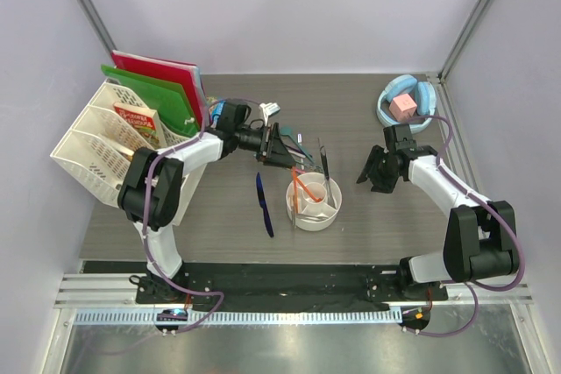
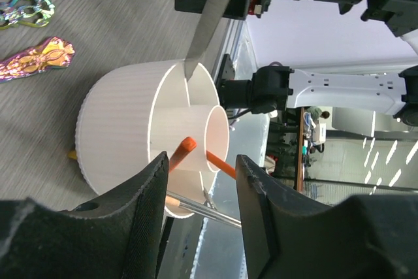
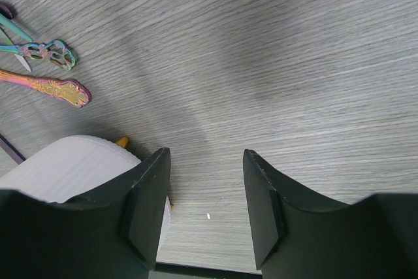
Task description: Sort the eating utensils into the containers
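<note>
The white round container (image 1: 314, 222) stands mid-table, an inner cup (image 2: 212, 129) inside it. Two orange-handled utensils (image 1: 305, 185) lean in it, and a plain silver knife (image 1: 324, 164) rises from its right side. Beside the container's back left, my left gripper is open; an orange handle end (image 2: 184, 149) appears between its fingers in the left wrist view, not clamped. A dark blue knife (image 1: 263, 203) lies left of the container. Behind it are a gold-pink handle (image 3: 64, 91) and a teal openwork handle (image 3: 55, 53). My right gripper hovers right of the container, open and empty.
A white rack (image 1: 101, 159) with folders and a book fills the left. Blue headphones (image 1: 405, 98) and a pink block (image 1: 403, 108) sit at the back right. Table surface (image 3: 281, 83) is bare below the right gripper.
</note>
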